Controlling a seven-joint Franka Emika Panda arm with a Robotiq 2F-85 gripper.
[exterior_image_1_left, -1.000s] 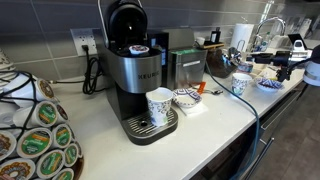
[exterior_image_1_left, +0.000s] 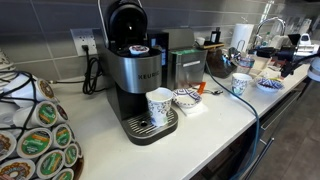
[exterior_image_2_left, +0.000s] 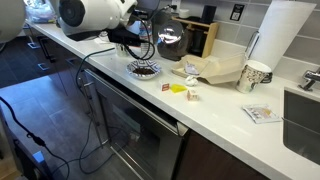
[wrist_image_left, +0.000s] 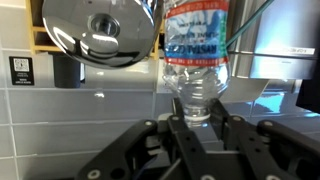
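Observation:
In the wrist view, a clear bottle (wrist_image_left: 195, 45) with a printed label has its narrow end between the fingers of my gripper, which is shut on it. The bottle's far end runs out of the frame's top. My dark gripper (exterior_image_1_left: 291, 67) shows at the right edge in exterior view 1, above the far part of the counter. In exterior view 2 the white arm (exterior_image_2_left: 88, 12) reaches in from the upper left; what the gripper holds is hard to make out there.
A coffee maker (exterior_image_1_left: 140, 75) has a patterned cup (exterior_image_1_left: 160, 104) on its tray. Pods (exterior_image_1_left: 36, 140) fill a rack at left. Farther along are bowls (exterior_image_1_left: 187, 97) and another cup (exterior_image_1_left: 241, 83). Exterior view 2 shows a paper towel roll (exterior_image_2_left: 282, 28), a sink (exterior_image_2_left: 301, 123) and a counter with small packets, a cup and a bowl on it in front.
At the right edge of exterior view 1 my gripper has shifted slightly to the right and tilted. The coffee maker, cups and bowls have stayed where they were.

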